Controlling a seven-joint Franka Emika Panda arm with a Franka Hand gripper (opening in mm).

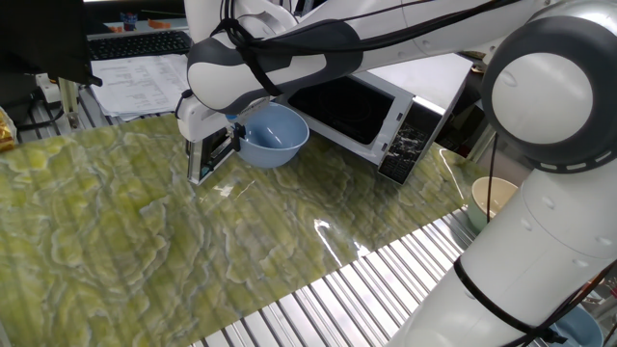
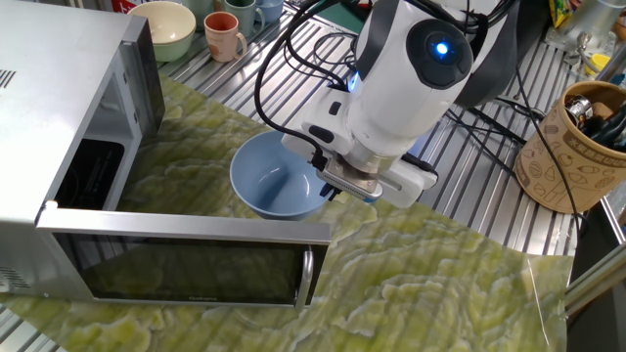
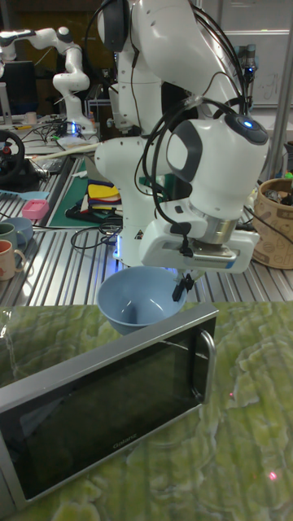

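A light blue bowl (image 1: 274, 135) sits in front of the microwave (image 2: 59, 127), its opening facing up. In exterior view 2 the bowl (image 2: 274, 176) is between the swung-open microwave door (image 2: 186, 259) and my arm. My gripper (image 3: 183, 286) points down at the bowl's rim, with a dark finger showing right by the edge. From the side, in exterior view 1, the gripper (image 1: 216, 157) is close against the bowl's left side. The hand hides much of the fingers, so neither how far apart they stand nor any grip on the rim can be made out.
A cream bowl (image 2: 164, 29) and a pink mug (image 2: 224, 37) stand beyond the microwave. The tan utensil bucket (image 2: 559, 161) is on the other side of my arm. The green marbled mat (image 1: 106, 241) is bare across its wide left part in exterior view 1.
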